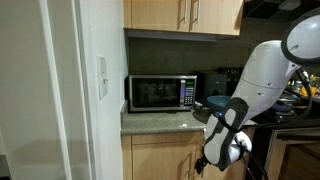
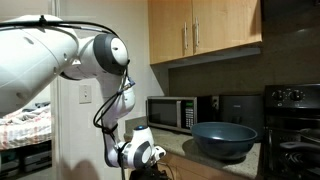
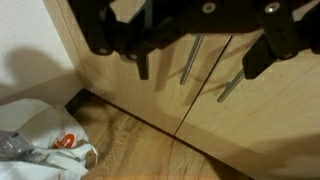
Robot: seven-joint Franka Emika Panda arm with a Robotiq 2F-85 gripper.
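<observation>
My gripper is open in front of the pale wood lower cabinet doors (image 3: 150, 90), its dark fingers apart with nothing held between them. Two slim metal bar handles show in the wrist view: one handle (image 3: 191, 60) lies between the fingers as seen from there, and the other handle (image 3: 231, 86) is close to the right finger. Whether either finger touches a door cannot be told. From exterior view 1, the gripper (image 1: 201, 166) is low by the cabinet front, just right of a door handle (image 1: 189, 164).
Above the doors runs the counter (image 1: 158, 123) with a microwave (image 1: 160, 93) and a dark blue bowl (image 2: 224, 140) on it. A stove (image 2: 292, 120) stands to the right. On the wooden floor (image 3: 150, 145) lies a white plastic bag (image 3: 45, 135).
</observation>
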